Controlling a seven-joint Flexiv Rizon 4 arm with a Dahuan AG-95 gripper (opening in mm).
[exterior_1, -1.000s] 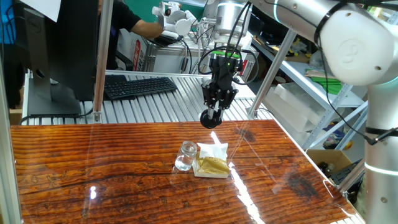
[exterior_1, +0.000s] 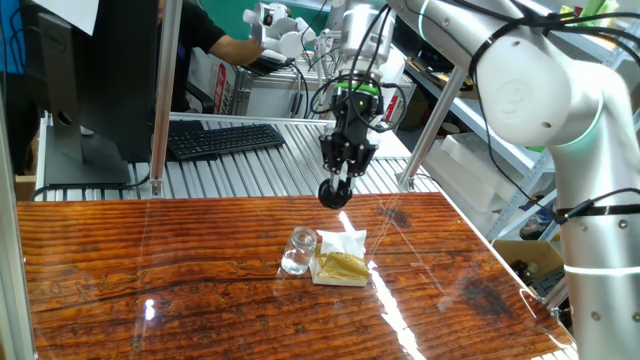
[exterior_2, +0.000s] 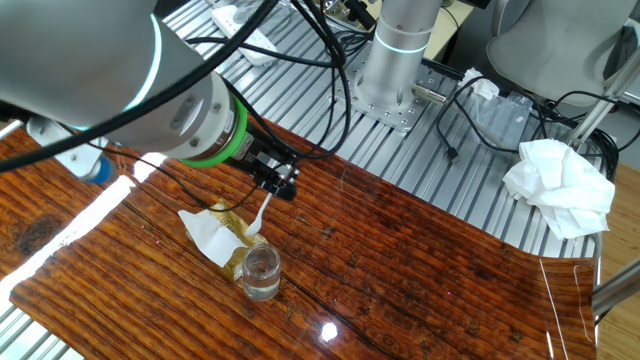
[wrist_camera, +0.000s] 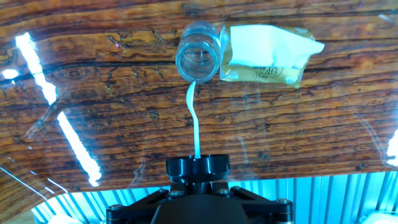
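A thin white spoon (wrist_camera: 194, 118) sticks out from between the black fingertips of my gripper, which is shut on its handle end. In the wrist view the spoon's tip appears close to the rim of a clear glass jar (wrist_camera: 198, 56); whether they touch cannot be told. The jar (exterior_1: 298, 250) stands upright on the table with clear liquid in it. From the second exterior view, the spoon (exterior_2: 260, 214) slants down from the gripper (exterior_2: 278, 187), over the tissue packet's side near the jar (exterior_2: 262, 275).
Right beside the jar lies a gold tissue packet (exterior_1: 342, 265) with a white tissue (exterior_2: 212, 238) pulled up from it. The glossy wooden table (exterior_1: 180, 270) is otherwise bare. Beyond its far edge are a keyboard (exterior_1: 225, 141), a monitor (exterior_1: 95, 90) and crumpled white cloth or paper (exterior_2: 558, 188).
My gripper has drifted slightly left in exterior view 1, and the large arm links have shifted. The jar and tissue packet have stayed where they were.
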